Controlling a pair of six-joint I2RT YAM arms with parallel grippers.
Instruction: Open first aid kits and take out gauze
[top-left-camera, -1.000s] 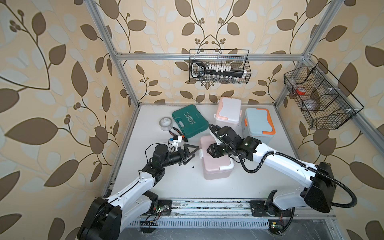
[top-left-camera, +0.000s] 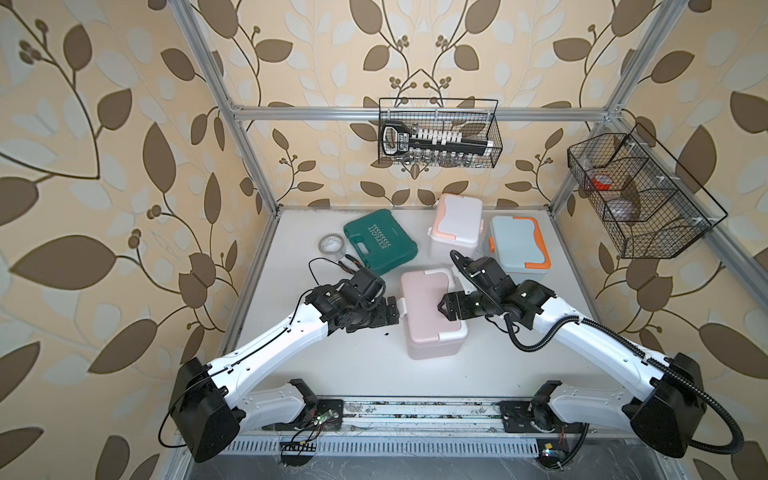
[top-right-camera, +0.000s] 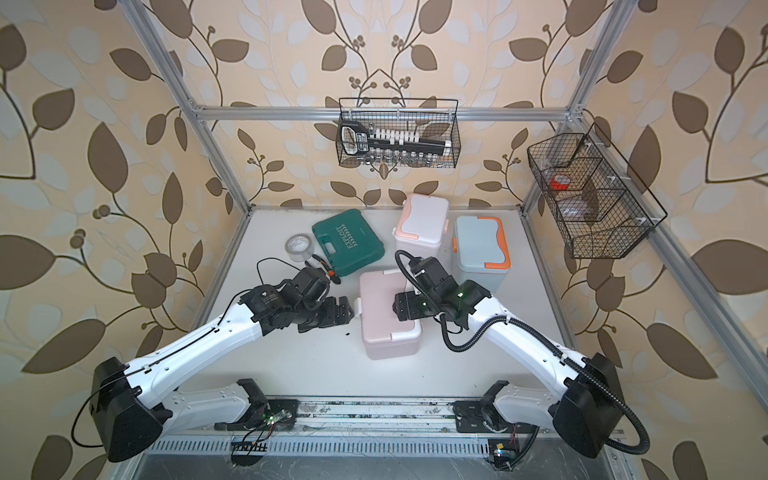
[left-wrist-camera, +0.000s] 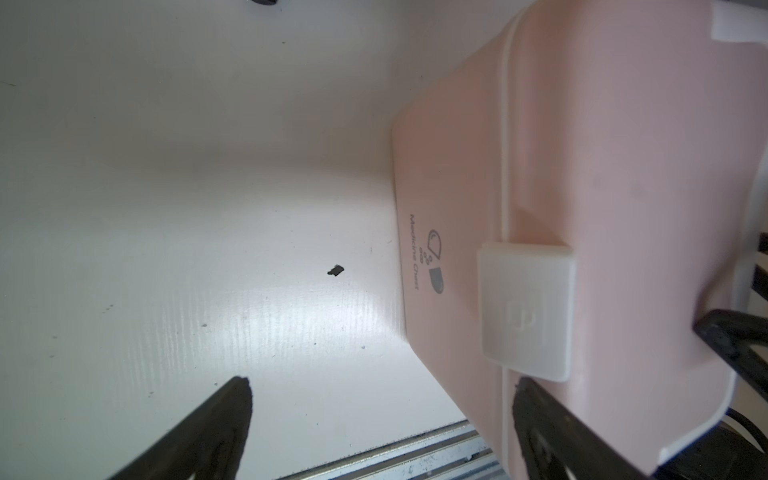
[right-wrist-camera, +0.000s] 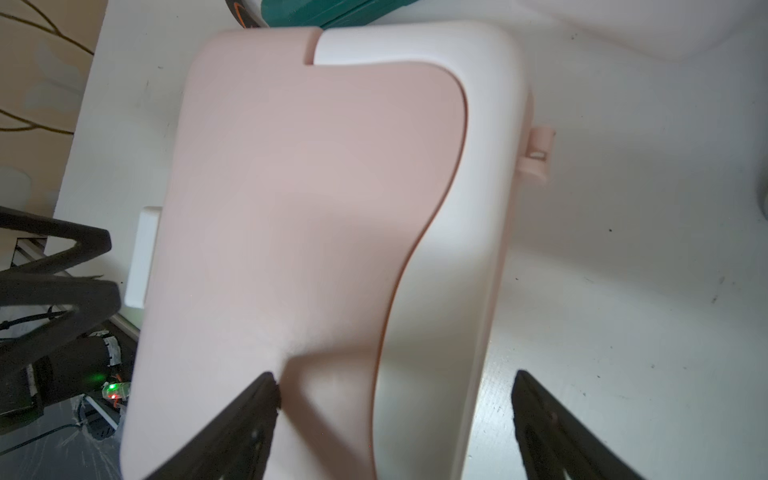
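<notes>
A closed pink first aid kit (top-left-camera: 426, 301) with white trim stands upright in the middle of the table. Its white latch (left-wrist-camera: 525, 310) is on the side facing my left arm and looks closed. At that side my left gripper (top-left-camera: 393, 310) is open, one finger (left-wrist-camera: 564, 432) close to the kit's wall below the latch. Over the lid (right-wrist-camera: 312, 208), near its right edge, hangs my right gripper (top-left-camera: 450, 307), open and empty, its fingers astride the white trim (right-wrist-camera: 436, 304). Whether either gripper touches the kit cannot be told. No gauze is in view.
Behind stand a green case (top-left-camera: 381, 241), a white-and-peach box (top-left-camera: 458, 219) and a blue-grey box (top-left-camera: 518, 241) with orange trim. A tape roll (top-left-camera: 332, 246) and pliers (top-right-camera: 326, 269) lie at the back left. The table's front is clear.
My left gripper has turned and its arm has swung in beside the latch. The right gripper has shifted right across the lid. The kit has stayed in place.
</notes>
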